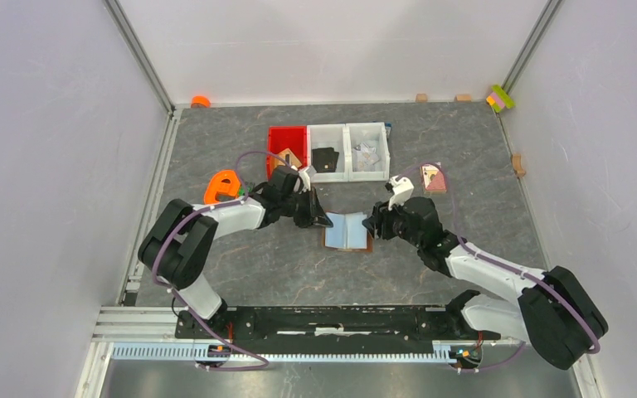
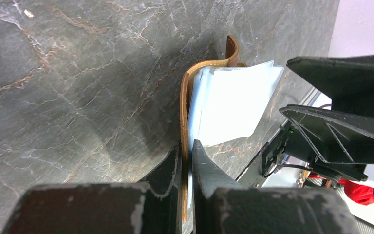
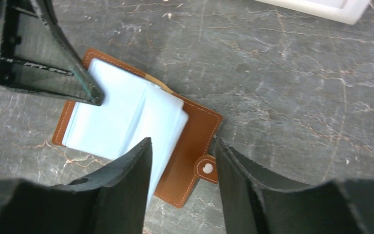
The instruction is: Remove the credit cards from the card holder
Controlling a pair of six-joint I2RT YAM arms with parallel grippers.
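The brown card holder lies spread open on the table, its pale translucent sleeves fanned inside; no card can be made out in them. Along its left side, in the top view, my left gripper is shut on the holder's edge, with the brown cover and a sleeve pinched between its fingers. Over the opposite side hovers my right gripper, its fingers apart with nothing gripped. A leather snap tab shows beneath its right finger.
Behind the holder stand a red bin and a white two-part bin with small items inside. A reddish picture card lies at the right. An orange object sits at the left. The table's front is clear.
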